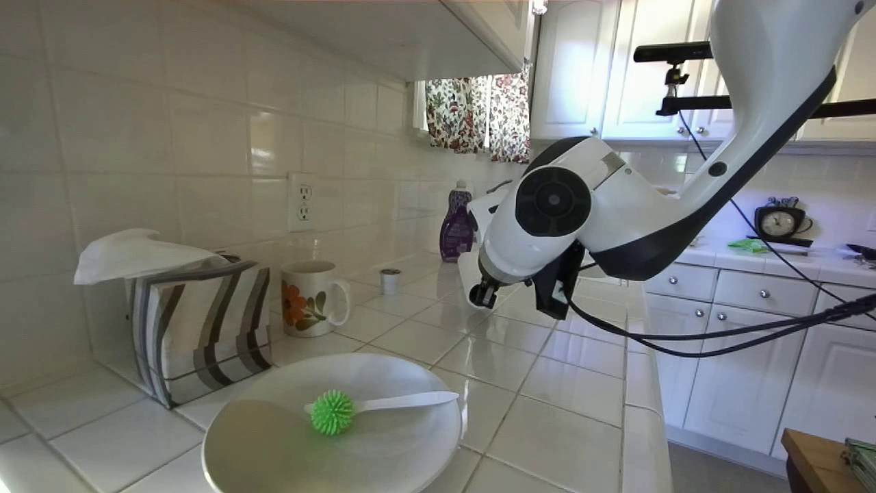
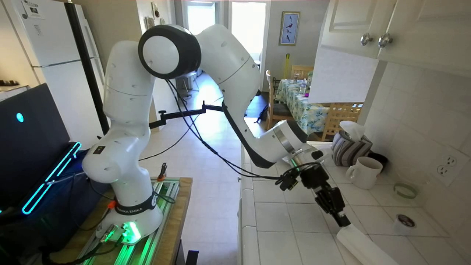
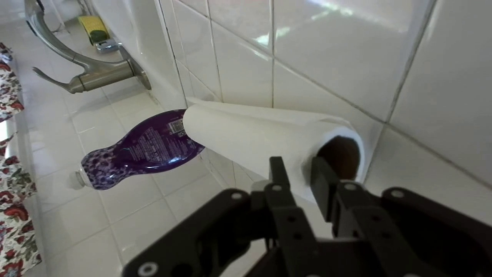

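A white paper roll (image 3: 249, 131) with a brown hollow core lies stretched along the tiled counter in the wrist view. My gripper is at its near end, with fingers a short way apart. White paper shows between them, and one finger (image 3: 321, 177) overlaps the edge of the core opening. Whether they press on the roll is not clear. In exterior view 2, the roll (image 2: 364, 247) extends from the fingertips to the bottom edge. The arm partly hides it in exterior view 1.
A purple soap bottle (image 3: 147, 150) stands beyond the roll, near the faucet (image 3: 99, 74). A small white cup (image 1: 390, 282), a flowered mug (image 1: 308, 300) and a striped tissue box (image 1: 201, 329) line the wall. The plate (image 1: 271, 460) bears a green-headed brush (image 1: 332, 413).
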